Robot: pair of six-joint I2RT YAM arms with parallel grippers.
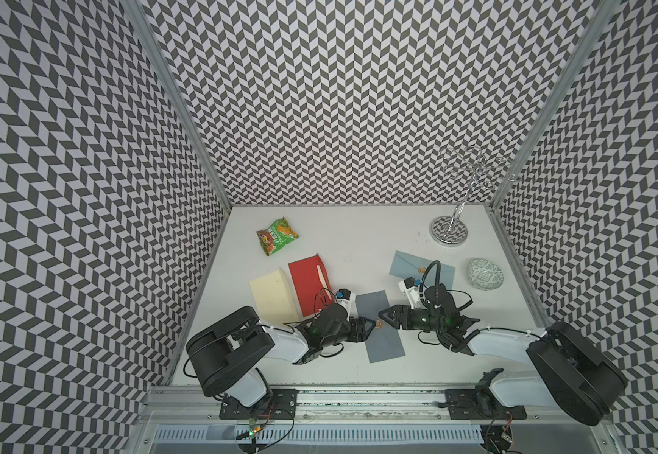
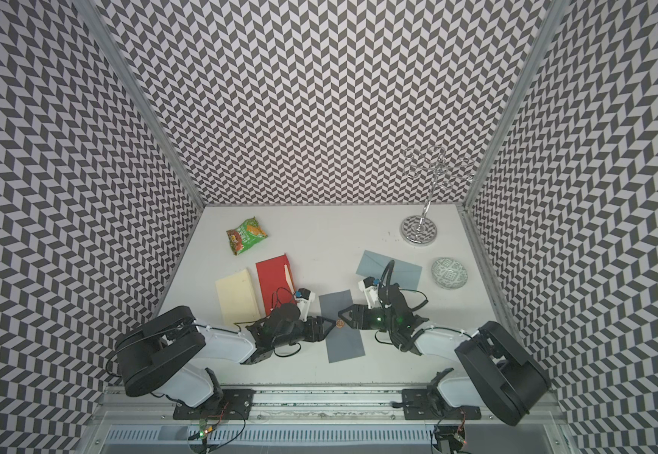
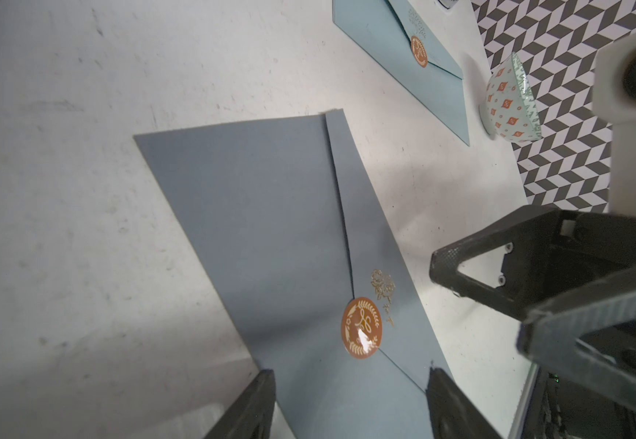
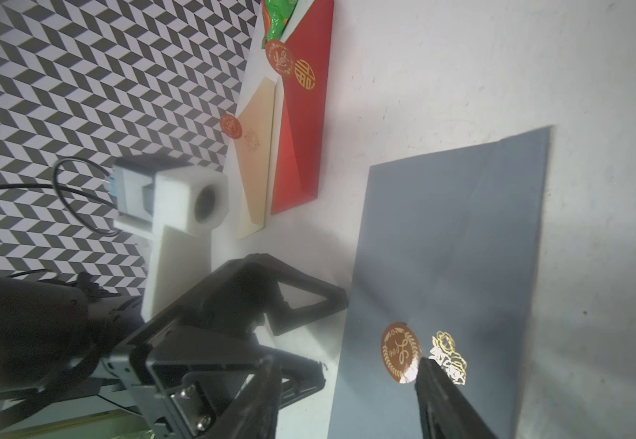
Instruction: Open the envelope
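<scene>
A grey-blue envelope (image 3: 266, 219) lies flat on the table between my two arms, its flap closed under a round orange-brown seal (image 3: 362, 327). My left gripper hangs over the envelope from the left with its fingers apart; the gap holds nothing. From the opposite side my right gripper, open and empty, reaches over the same envelope. Both sets of fingertips are close to the seal in the top left view. Whether any finger touches the paper cannot be told. In the right wrist view, one right finger stands near the seal (image 4: 400, 352).
Behind the right arm lies a light blue envelope (image 1: 408, 265), with a patterned bowl (image 1: 485, 274) and a metal stand (image 1: 448, 230) farther right. A red envelope (image 1: 306, 280) and a cream one (image 1: 272, 295) lie at left, a green snack bag (image 1: 276, 236) behind. The back centre is clear.
</scene>
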